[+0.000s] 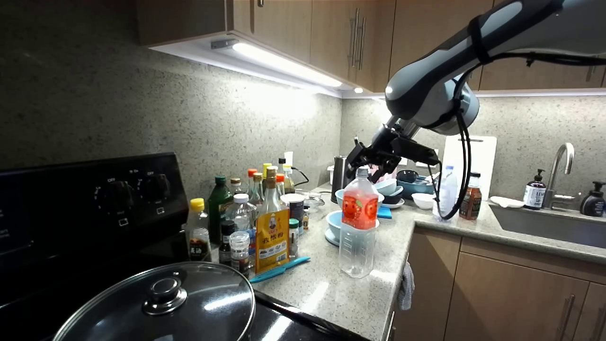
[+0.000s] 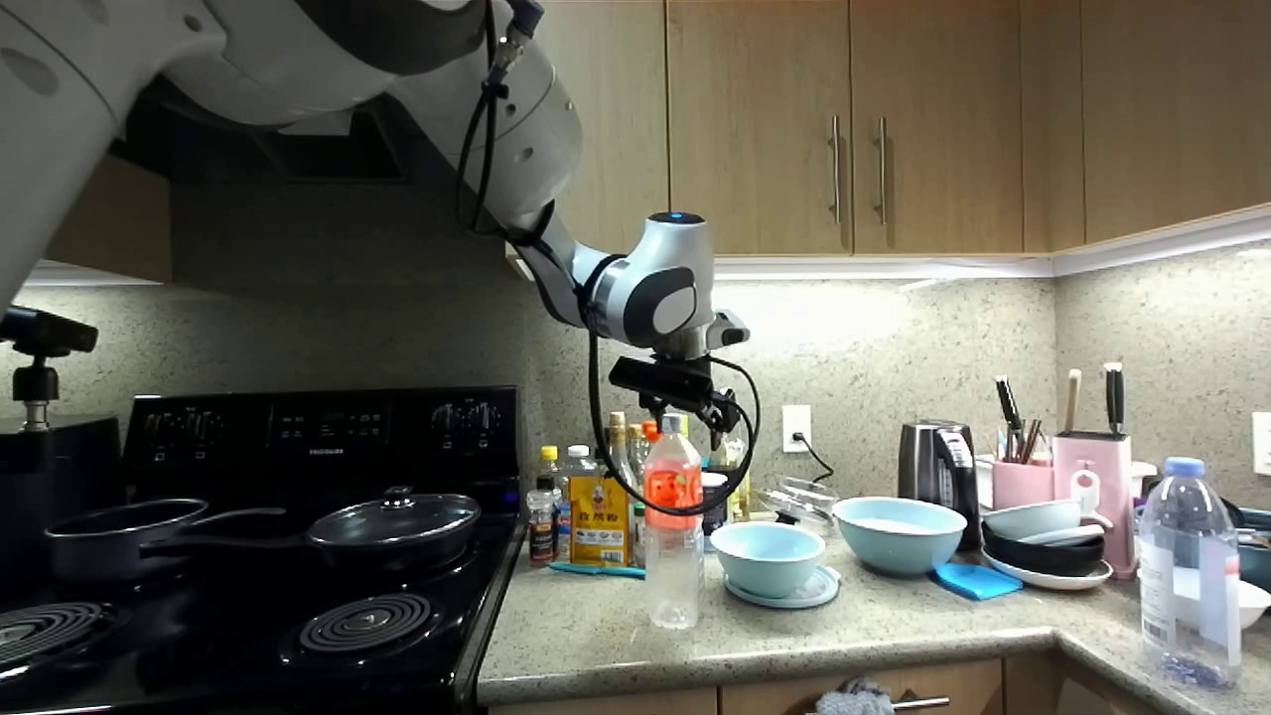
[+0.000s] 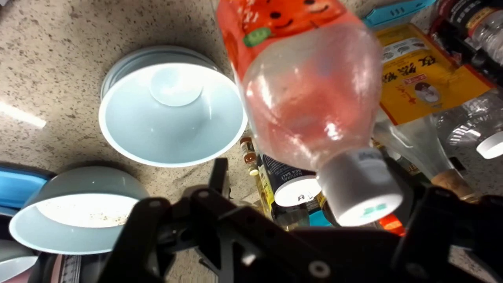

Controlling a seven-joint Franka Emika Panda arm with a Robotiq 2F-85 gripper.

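A clear plastic bottle with a red-orange cartoon label and a pale cap stands upright on the counter near its front edge. My gripper is open, close to the bottle's cap. From the wrist camera, the cap appears in the gap between the black fingers; no firm contact can be made out, and the right finger is mostly dark. Beside the bottle sits a light blue bowl on a pale round lid, empty inside in the wrist view.
Sauce bottles and a yellow pouch crowd the backsplash left of the bottle. A larger blue bowl, kettle and stacked dishes stand to the right. Stove and lidded pan adjoin the counter. Bare counter lies in front.
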